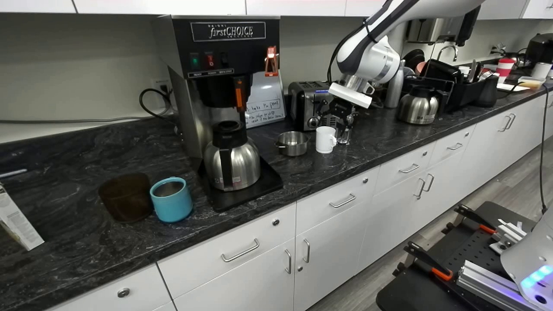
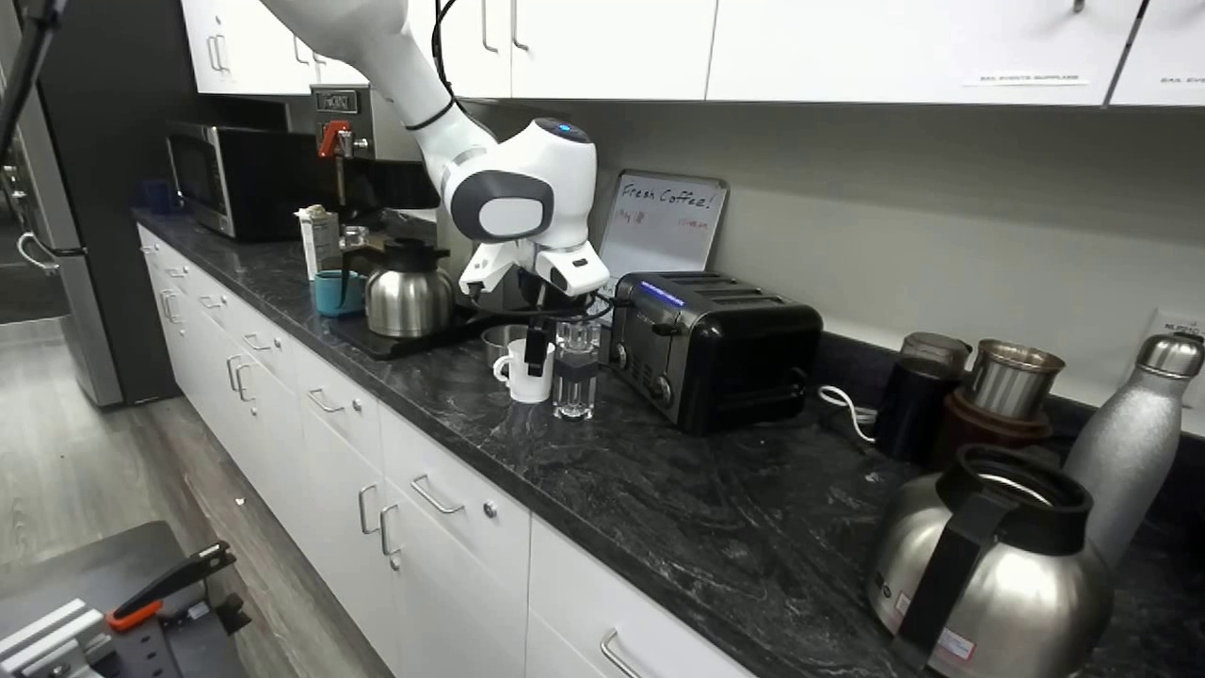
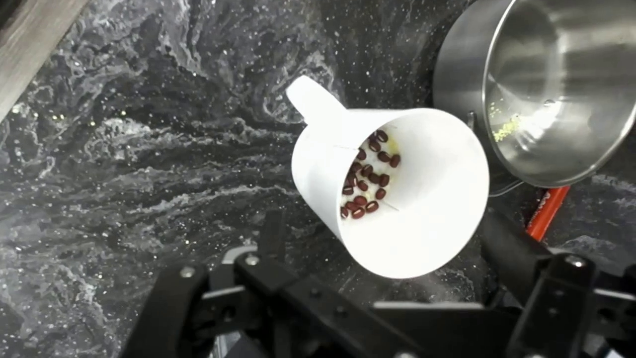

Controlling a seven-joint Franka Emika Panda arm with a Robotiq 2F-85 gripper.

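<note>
A white mug (image 1: pixel 325 140) stands upright on the dark counter, with dark red beans (image 3: pixel 363 185) in its bottom in the wrist view. Just beside it is a clear glass (image 2: pixel 576 379). My gripper is open, pointing down at the mug and glass; its fingers (image 3: pixel 273 232) are spread to either side of the mug's near part in the wrist view. From the second exterior view, one dark finger (image 2: pixel 536 350) overlaps the mug's right side. Whether any finger touches the mug, I cannot tell.
A small steel pot (image 1: pixel 293 143) sits close to the mug, yellow bits inside. Behind is the toaster (image 2: pixel 723 345). The coffee maker with its carafe (image 1: pixel 233 160) and a teal cup (image 1: pixel 171 199) stand farther along.
</note>
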